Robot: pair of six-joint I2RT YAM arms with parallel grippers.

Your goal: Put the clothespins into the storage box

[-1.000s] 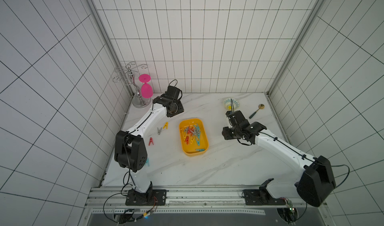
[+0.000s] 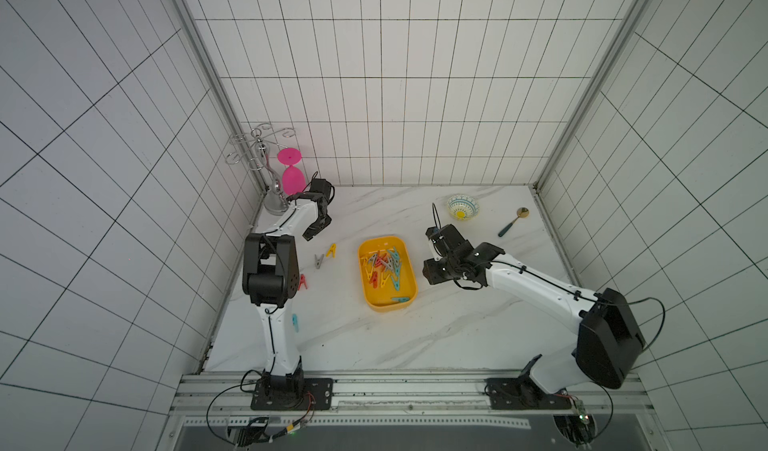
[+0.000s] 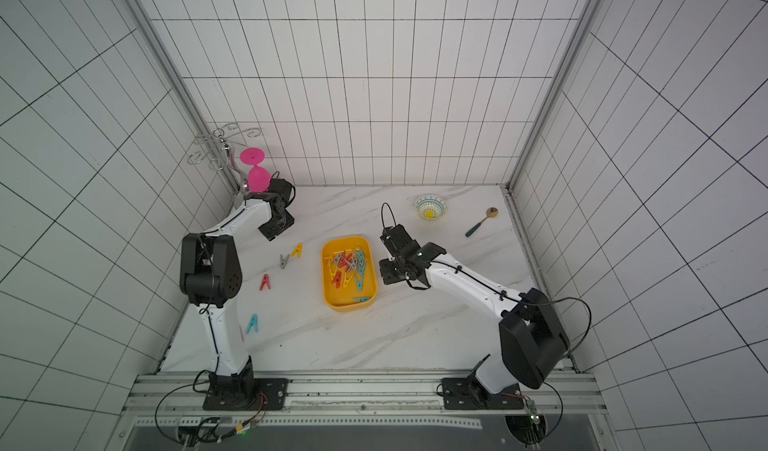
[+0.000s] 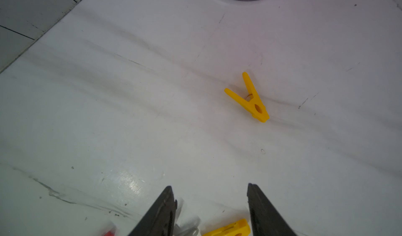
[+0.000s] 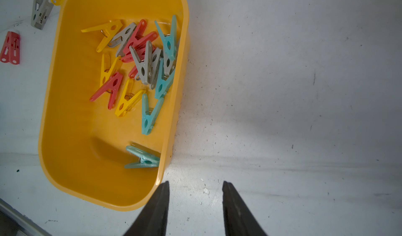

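The yellow storage box (image 2: pixel 408 291) stands mid-table with several red, grey, yellow and teal clothespins inside. Outside it, to its left, lie a yellow clothespin (image 2: pixel 331 250), a grey clothespin (image 2: pixel 318 260), a red clothespin (image 3: pixel 265 281) and a blue clothespin (image 3: pixel 252 323). My left gripper is open above the table. Ahead of its fingers another yellow clothespin (image 4: pixel 256 104) lies alone; in the top views it cannot be made out. A yellow and a grey pin show low between the fingers, down on the table. My right gripper stands part open and empty, just right of the box.
A metal cup rack (image 2: pixel 261 151) with a pink cup is at the back left, close to my left arm. A patterned bowl (image 2: pixel 462 207) and a spoon (image 2: pixel 513 221) lie at the back right. The table in front of the box is clear.
My left gripper has swung left, away from the box's back, toward the cup rack, and its arm has shifted. My right gripper has moved left, closer to the box.
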